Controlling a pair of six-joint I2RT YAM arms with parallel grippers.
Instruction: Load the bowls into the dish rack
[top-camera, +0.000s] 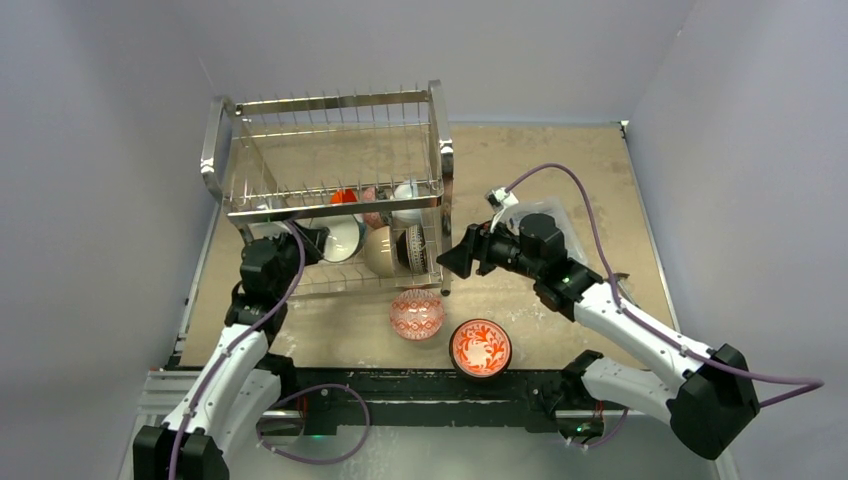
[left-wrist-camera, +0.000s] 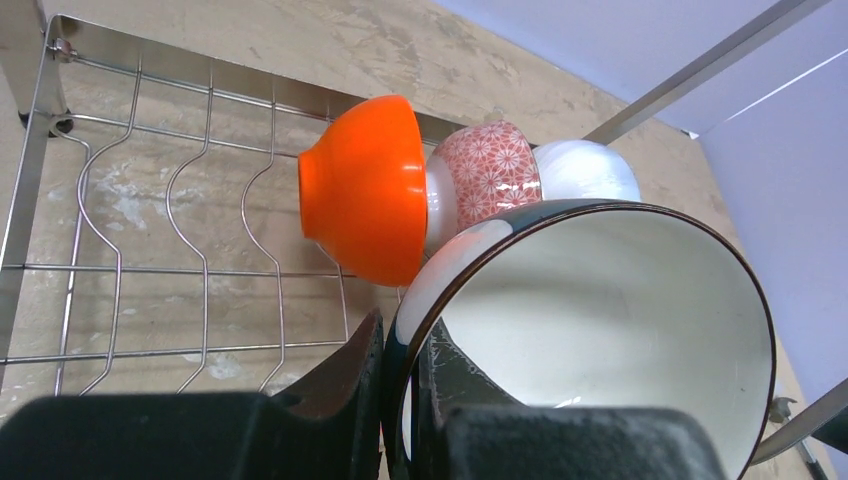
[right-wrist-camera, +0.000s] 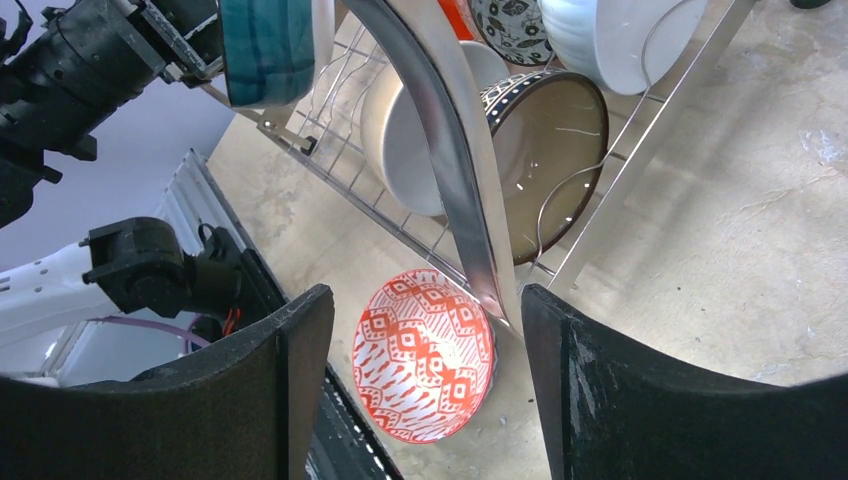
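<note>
My left gripper is shut on the rim of a white bowl with a teal outside (left-wrist-camera: 610, 310), inside the lower tier of the dish rack (top-camera: 340, 210). In the rack's back row stand an orange bowl (left-wrist-camera: 365, 190), a pink patterned bowl (left-wrist-camera: 492, 170) and a white bowl (left-wrist-camera: 585, 170). A beige bowl (top-camera: 380, 252) and a black-and-white patterned bowl (top-camera: 416, 248) stand tilted in the front row. My right gripper is open beside the rack's right end, nothing between its fingers. A red-and-white patterned bowl (top-camera: 416, 314) and an orange floral bowl (top-camera: 481, 348) sit on the table in front.
The rack's metal side post (right-wrist-camera: 450, 130) rises close to my right gripper. A clear plastic container (top-camera: 545, 220) lies behind the right arm. Empty wire slots (left-wrist-camera: 190, 230) show to the left of the orange bowl.
</note>
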